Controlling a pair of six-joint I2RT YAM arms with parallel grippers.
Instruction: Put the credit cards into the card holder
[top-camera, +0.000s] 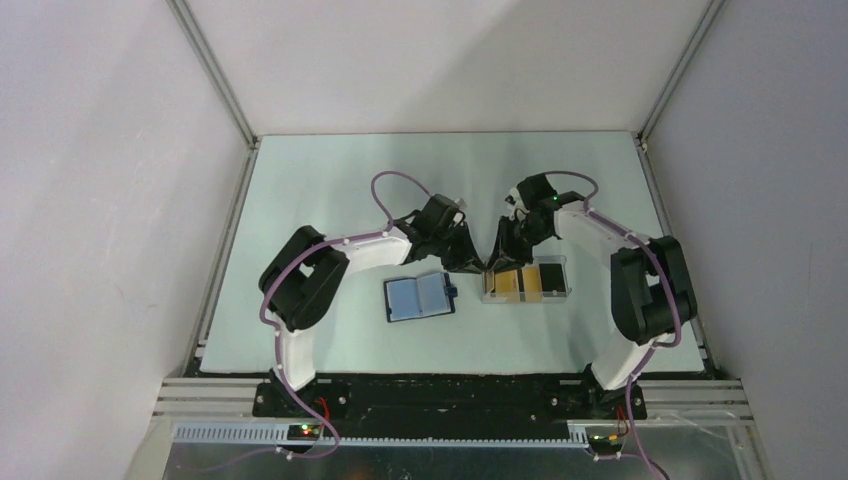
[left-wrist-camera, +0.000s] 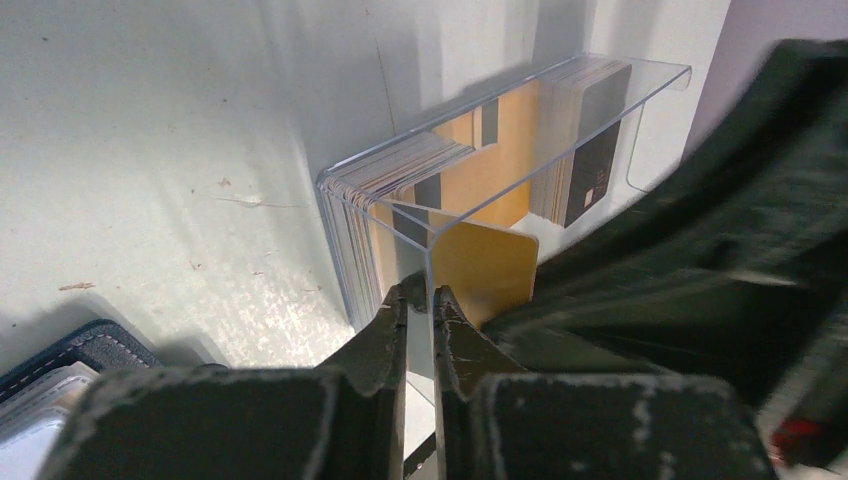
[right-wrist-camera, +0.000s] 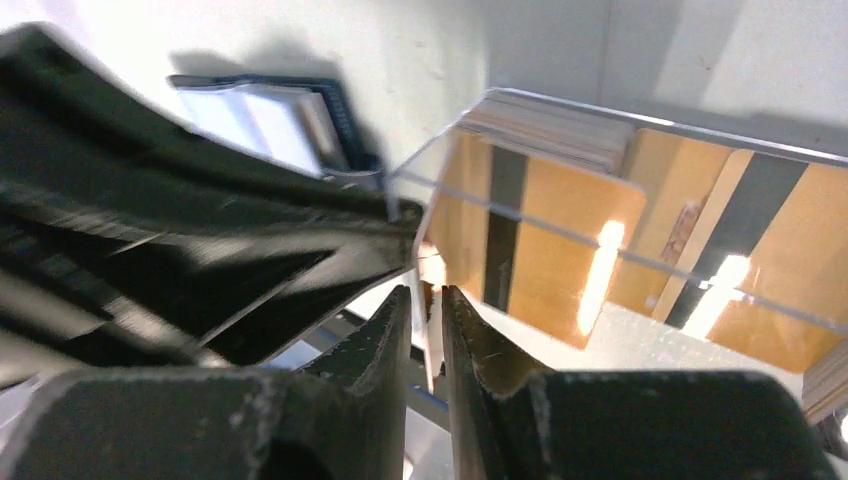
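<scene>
A clear acrylic box (top-camera: 556, 295) holds rows of cards, with gold ones (left-wrist-camera: 482, 265) visible. My left gripper is closed on the left end of this box, on what looks like a clear edge or card there; exactly which is hard to tell. My right gripper is at the same end, its fingertips close together near a thin pale strip and the left gripper's dark fingers; whether it is open or shut is unclear. The blue card holder (top-camera: 418, 298) lies open to the left of the box.
The pale table (top-camera: 330, 170) is clear toward the back and along the front between the arms. White walls stand at the sides and back. Both arms crowd the middle, close to each other over the box.
</scene>
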